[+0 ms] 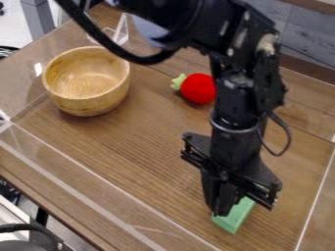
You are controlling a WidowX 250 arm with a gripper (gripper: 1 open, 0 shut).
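Observation:
The black robot gripper point(230, 192) hangs low at the lower right, right over a green rectangular block point(232, 220), hiding its upper part. The gripper looks shut; whether it touches the block cannot be told. The block lies on the wooden table point(92, 176).
A tan wooden bowl point(86, 80) sits at the upper left. A red object point(198, 88) with a green top lies behind the arm at upper middle. The left and middle front of the table are clear.

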